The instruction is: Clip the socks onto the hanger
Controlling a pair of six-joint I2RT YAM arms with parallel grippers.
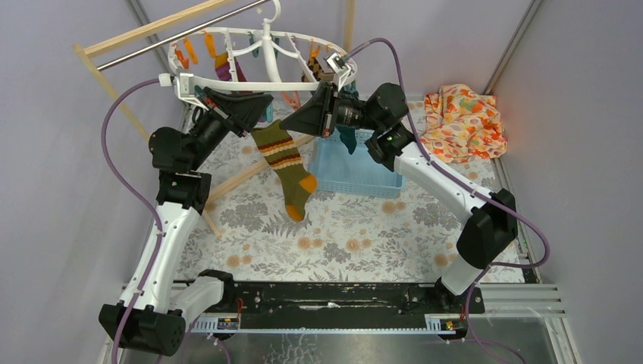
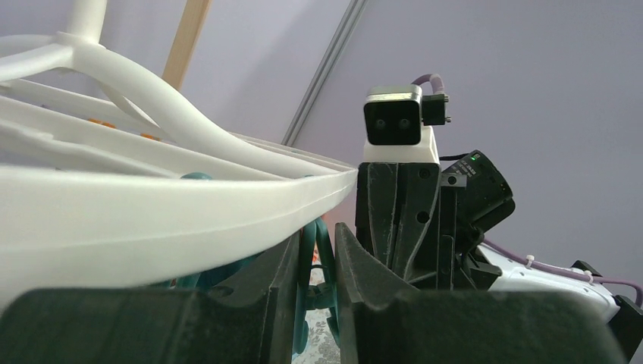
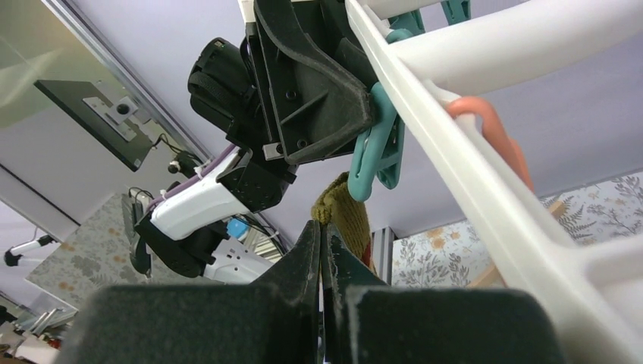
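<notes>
A white round hanger [image 1: 235, 86] with coloured clips hangs at the top, socks on some. My right gripper is shut on an olive striped sock [image 1: 286, 171], which dangles below it in the top view. Just above, my left gripper is at a teal clip [image 3: 368, 148] on the hanger's near rim, its fingertips around the clip; how far its fingers are apart is hard to tell. The clip's lower end is just above the sock's top edge in the right wrist view.
A blue basket [image 1: 356, 178] lies below the hanger, with orange patterned cloth [image 1: 462, 125] to its right. A wooden frame [image 1: 136, 30] stands at the upper left. The floral surface [image 1: 341, 235] in front is clear.
</notes>
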